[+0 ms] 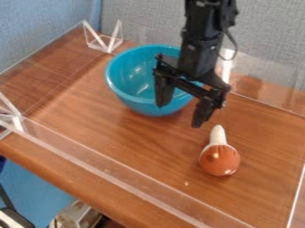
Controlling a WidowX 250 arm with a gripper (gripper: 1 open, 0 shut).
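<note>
My black gripper (188,96) hangs open over the right side of a light blue bowl (128,84), its fingers spread, one at the bowl's inside and the other beyond its right rim. An orange-brown toy (219,160) with a white upper part lies on the wooden surface to the lower right of the gripper, apart from it.
The wooden table (119,169) is mostly clear. A white wire frame (103,36) stands at the back left, and another white piece is at the left edge. Clear barriers run along the back and front. A blue area lies below at front left.
</note>
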